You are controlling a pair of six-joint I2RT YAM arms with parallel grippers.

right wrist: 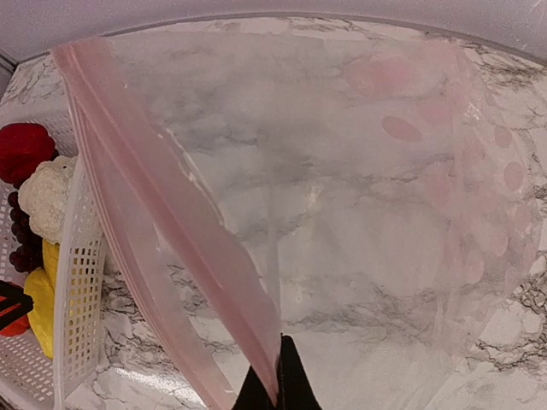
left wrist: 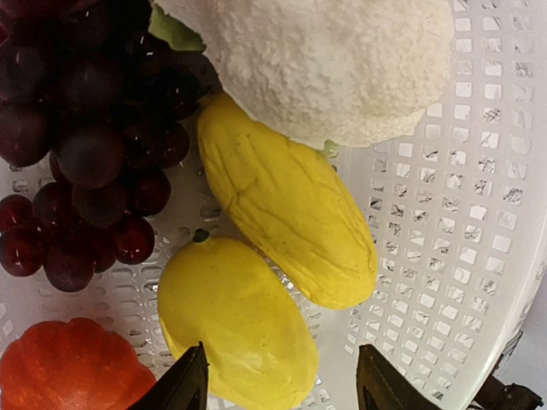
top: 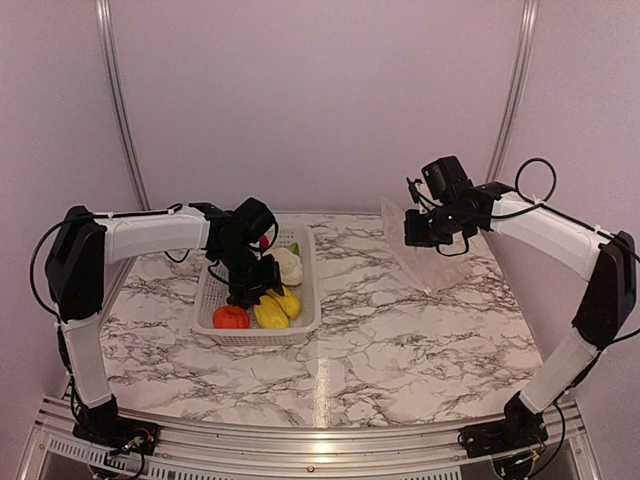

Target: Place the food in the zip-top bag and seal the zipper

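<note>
My left gripper stands open over the basket, its fingertips apart above the lower end of a yellow lemon-like fruit (left wrist: pixel 235 316). Nothing is clamped between them. A second yellow fruit (left wrist: pixel 286 201) lies against the first. Around them are dark grapes (left wrist: pixel 90 158), a red tomato-like piece (left wrist: pixel 73 367) and white cauliflower (left wrist: pixel 333 64). On the right, the clear zip top bag (right wrist: pixel 359 213) with pink bands hangs from my right gripper, which is shut on the bag's edge. The bag's mouth (right wrist: pixel 171 205) gapes toward the basket. It looks empty.
The white perforated basket (top: pixel 313 270) sits on the left of the marble table. A red pepper-like item (right wrist: pixel 26 152) lies in its far corner. Bare table separates the basket from the bag, and the front area is clear.
</note>
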